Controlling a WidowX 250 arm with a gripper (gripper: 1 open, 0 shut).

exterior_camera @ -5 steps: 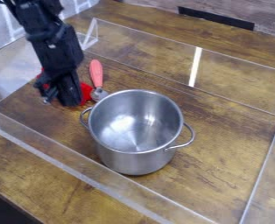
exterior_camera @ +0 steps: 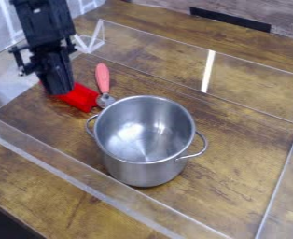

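Note:
My dark gripper (exterior_camera: 52, 73) hangs at the upper left, just over a red object (exterior_camera: 76, 97) lying on the wooden table; its fingers look close together, with nothing visible between them. Right of the red object is a utensil with a pink handle (exterior_camera: 102, 78) and a metal end. A large steel pot (exterior_camera: 144, 154) with two loop handles stands at the centre, to the right of and in front of the gripper.
Clear low walls or panels border the wooden work area (exterior_camera: 236, 140). The right and back parts of the table are free of objects.
My gripper has moved left and up, uncovering more of the red object. The pot and pink-handled utensil look unmoved.

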